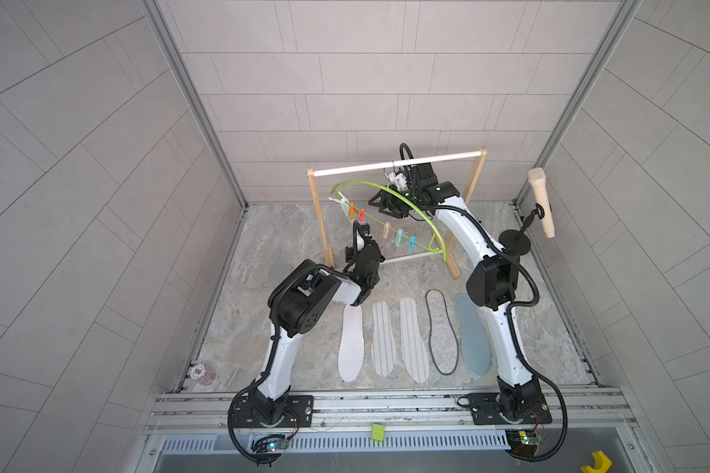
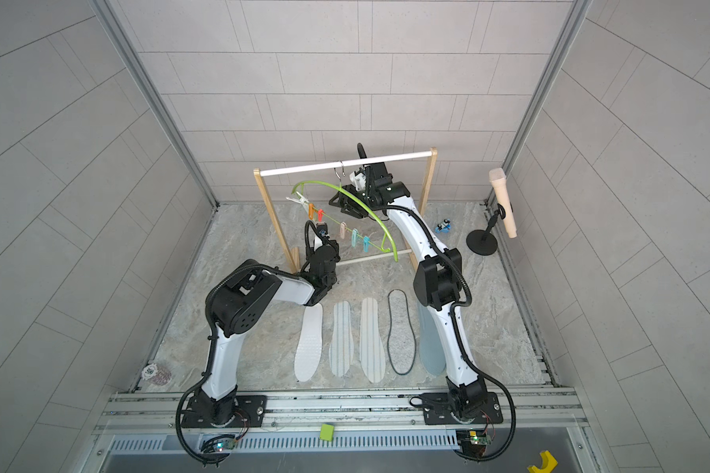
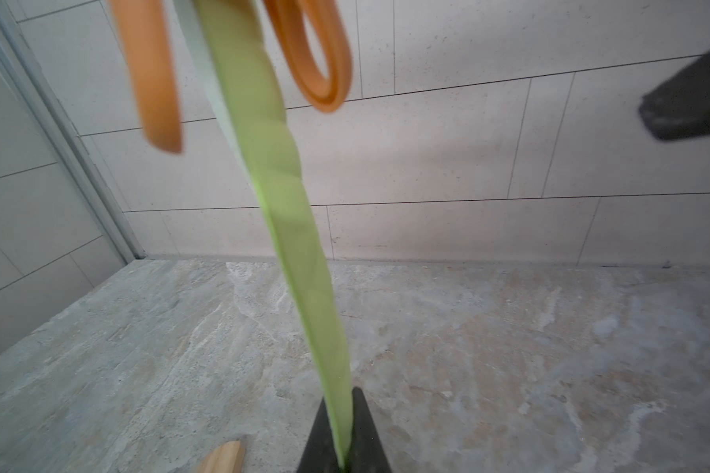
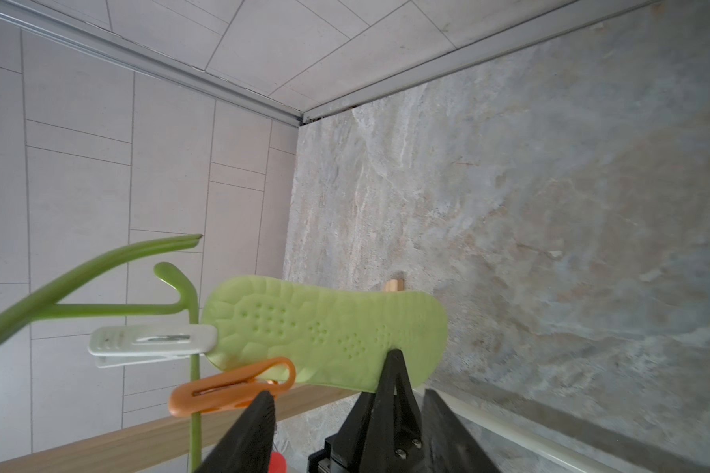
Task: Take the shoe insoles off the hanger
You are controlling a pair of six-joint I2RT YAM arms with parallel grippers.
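Note:
A pale green insole (image 4: pixel 284 323) hangs from the green hanger (image 1: pixel 378 187) near a white peg (image 4: pixel 150 339) and an orange peg (image 4: pixel 225 391). My left gripper is shut on this insole's lower part, seen edge-on in the left wrist view. My right gripper is part open, behind the hanger near the top bar, facing the pegs and insole from a short distance, with nothing visible between its fingers. Several insoles lie in a row on the table, among them a grey one (image 1: pixel 442 331) and a blue one (image 1: pixel 474 335).
A wooden frame with a white top bar (image 1: pixel 347 168) surrounds the hanger and stands over both grippers. A microphone-like pale cylinder on a black stand (image 2: pixel 481 243) is at the right. The table's left part (image 1: pixel 244 236) is clear.

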